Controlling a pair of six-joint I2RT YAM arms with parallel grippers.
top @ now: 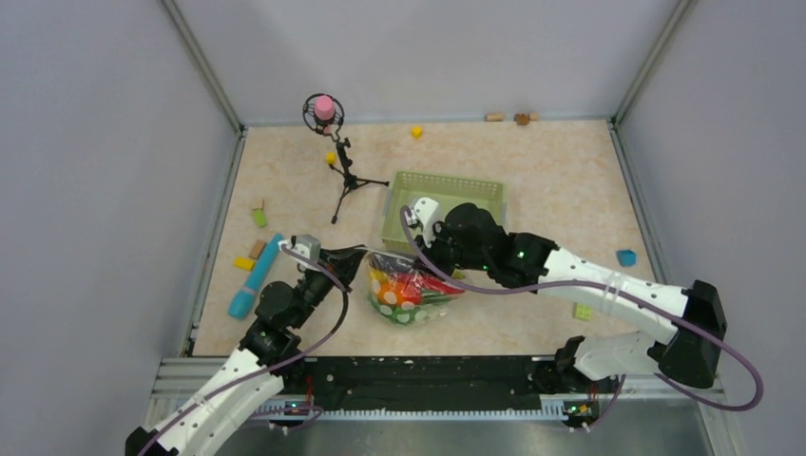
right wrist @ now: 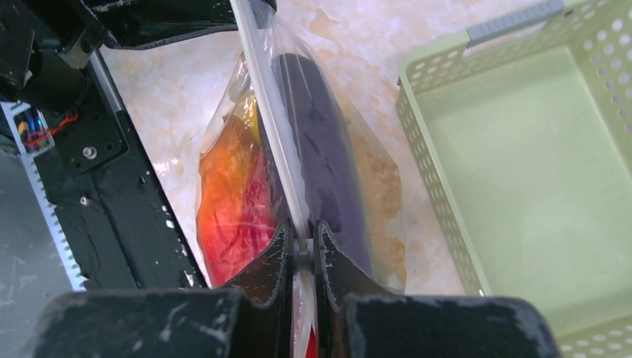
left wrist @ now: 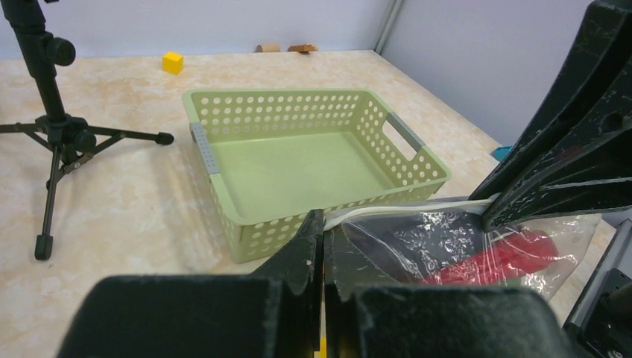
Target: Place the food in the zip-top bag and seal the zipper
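Note:
The clear zip top bag [top: 404, 294], filled with colourful food packs, hangs between both grippers near the front middle. My left gripper is shut on one end of its white zipper strip [left wrist: 402, 207]. My right gripper is shut on the zipper strip [right wrist: 272, 112] toward the other end, and the strip runs taut and straight between them. In the right wrist view red, orange and dark purple contents show through the plastic. Whether the zipper is sealed I cannot tell.
A green basket [left wrist: 291, 171] stands empty behind the bag. A black tripod stand [top: 347, 176] is at the back left, with loose blocks and a blue cylinder [top: 255, 275] at the left. The right side of the table is mostly clear.

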